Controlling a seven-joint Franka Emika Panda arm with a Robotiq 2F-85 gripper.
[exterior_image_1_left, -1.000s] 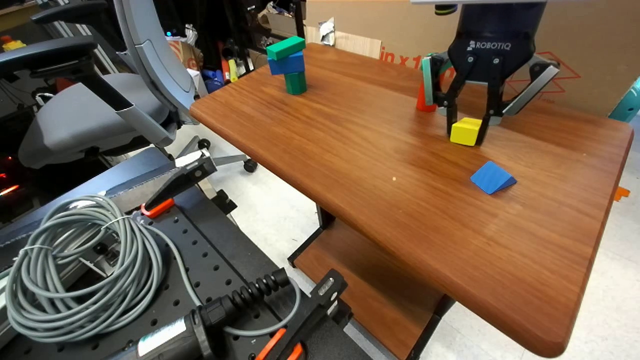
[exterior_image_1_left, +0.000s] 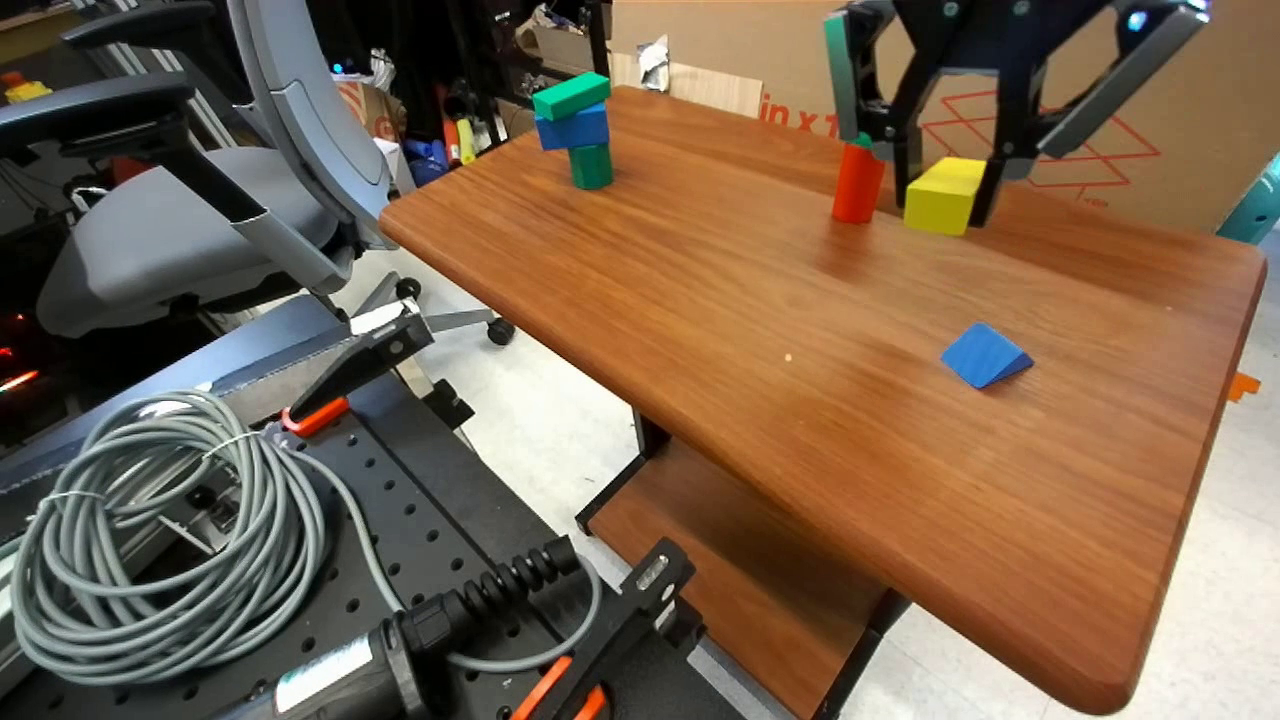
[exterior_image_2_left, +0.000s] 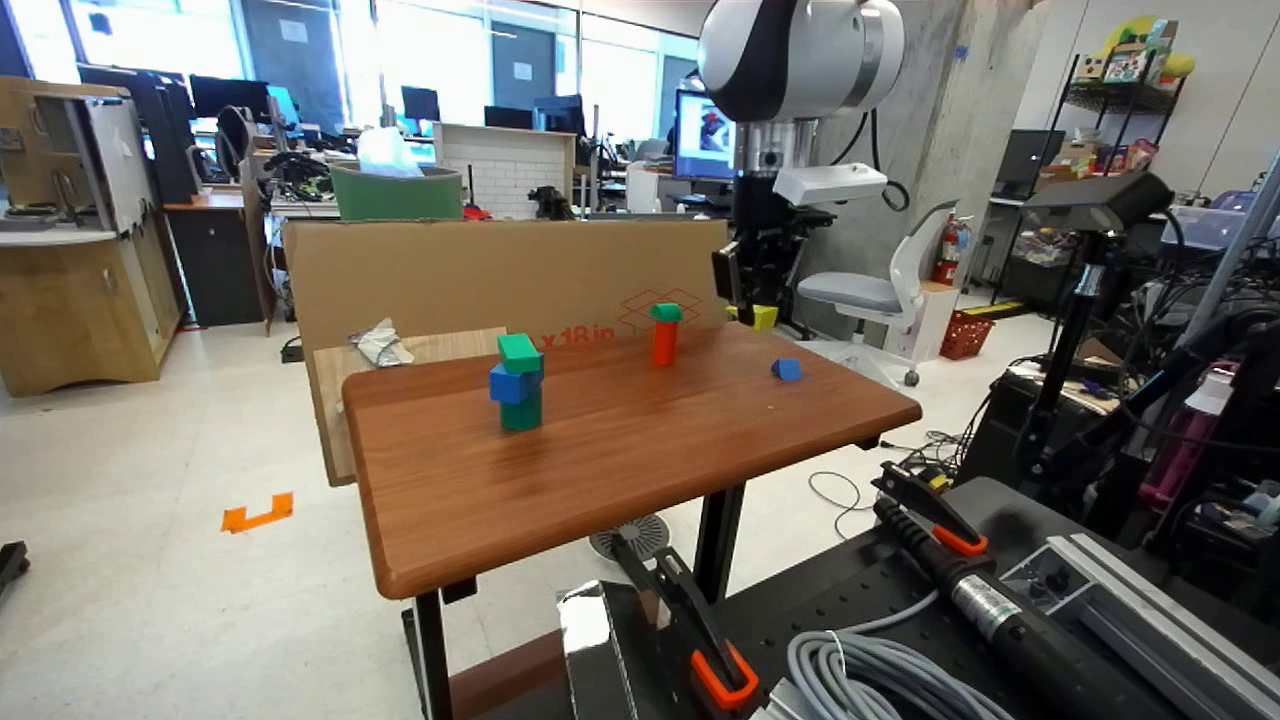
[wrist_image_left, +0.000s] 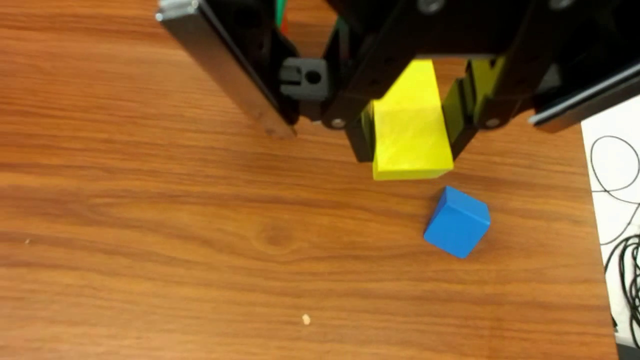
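A yellow block (exterior_image_1_left: 943, 198) hangs above the table between the fingers of my gripper (exterior_image_1_left: 948, 202), which is shut on it. From the wrist, the yellow block (wrist_image_left: 414, 141) shows with a finger pressed to either side. A blue wedge-shaped block (exterior_image_1_left: 986, 355) rests on the tabletop, nearer the front than the gripper; the wrist view has this blue block (wrist_image_left: 457, 222) just below the yellow one. Left of the gripper stands a red cylinder (exterior_image_1_left: 858, 186), topped by a green piece (exterior_image_2_left: 666, 312).
At the table's far left rises a stack: a green cylinder (exterior_image_1_left: 590, 167), a blue block (exterior_image_1_left: 575, 128) and a green block (exterior_image_1_left: 572, 95) on top. The middle of the wooden table (exterior_image_1_left: 672, 276) is clear. A cardboard sheet (exterior_image_2_left: 480, 270) stands along the back edge.
My gripper has risen with the yellow block in it, from close to the tabletop to well above it. The blue wedge, red cylinder and stack have stayed put.
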